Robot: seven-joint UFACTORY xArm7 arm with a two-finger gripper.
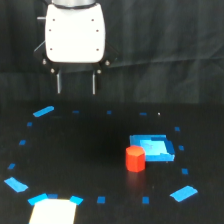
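Note:
My gripper (76, 84) hangs high at the upper left, above the table and well apart from everything on it. Its two thin fingers (58, 82) are spread, and only dark background shows between them. A red block (135, 159) with an angular outline stands on the black table right of the middle. Just behind it is a shallow blue tray (168, 157) with a light blue patch (154, 147) inside; the block overlaps the tray's front left corner in this view. Whether the two touch, I cannot tell.
A pale cream square (53, 212) is cut off by the bottom edge at left. Strips of blue tape (183, 193) and small blue marks dot the black table. Its middle and left are otherwise bare, with a dark curtain (160, 50) behind.

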